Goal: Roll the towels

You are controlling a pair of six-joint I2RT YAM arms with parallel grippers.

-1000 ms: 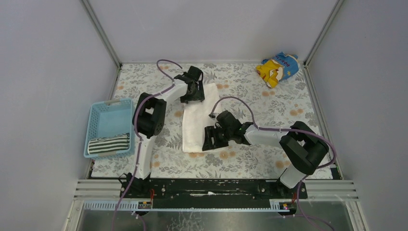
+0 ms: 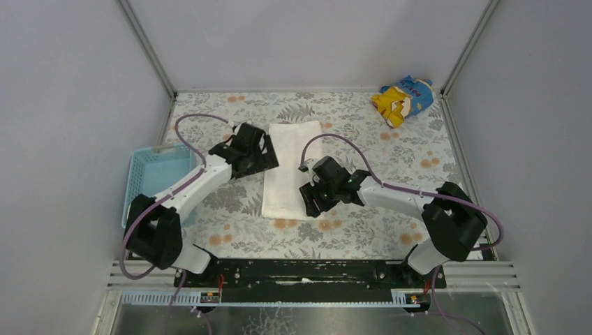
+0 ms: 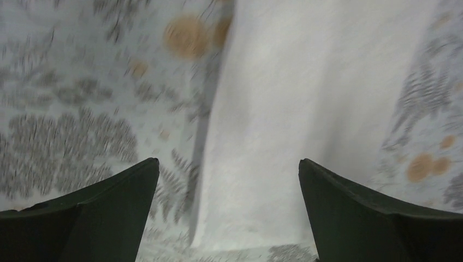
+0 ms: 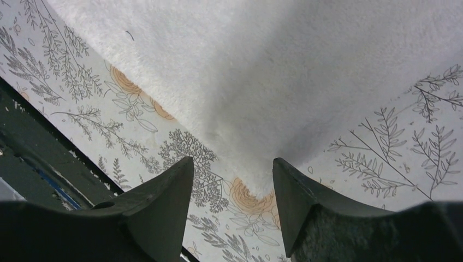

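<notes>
A white towel (image 2: 287,187) lies spread out on the patterned table, long side running away from me, with a soft crease lengthwise. My left gripper (image 2: 271,157) is open above the towel's left edge; in the left wrist view the towel (image 3: 262,147) appears below and between its wide-apart fingers, untouched. Over the near right corner of the towel (image 4: 256,174) hovers my right gripper, its fingers apart. That corner shows between the fingers, near the tip of the right-hand finger (image 4: 292,185); contact cannot be told.
At the left stands a blue basket (image 2: 139,174), largely covered by the left arm. A blue and yellow bag (image 2: 405,99) lies at the back right. The table (image 2: 377,237) is clear to the right of the towel.
The left gripper has come from the towel's far end nearer to me and leftward, its arm swinging across the basket. My right gripper has shifted slightly right at the near corner.
</notes>
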